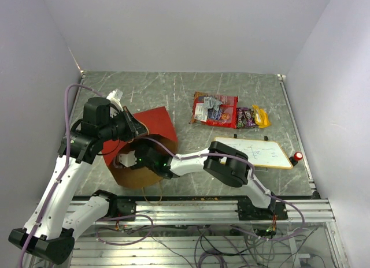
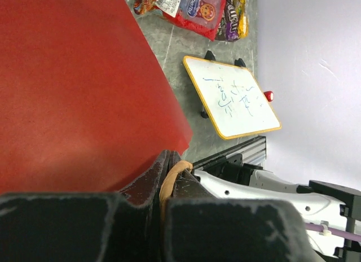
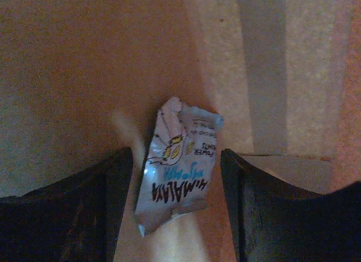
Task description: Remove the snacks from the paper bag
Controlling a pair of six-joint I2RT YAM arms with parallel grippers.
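Observation:
The red paper bag (image 1: pixel 156 121) lies on its side at the table's left, its brown inside facing front. My left gripper (image 1: pixel 134 131) holds its twisted brown handle, shut on it; the handle (image 2: pixel 169 183) shows between the fingertips in the left wrist view. My right gripper (image 1: pixel 140 157) is inside the bag, mostly hidden from above. In the right wrist view its open fingers stand either side of a small silver Himalaya mints packet (image 3: pixel 177 169) lying on the brown paper.
A red snack pack (image 1: pixel 214 106), a purple pack (image 1: pixel 245 119) and a yellow pack (image 1: pixel 261 118) lie at the back right. A whiteboard (image 1: pixel 254 152) and red-topped object (image 1: pixel 298 156) sit at the right. The back centre is partly clear.

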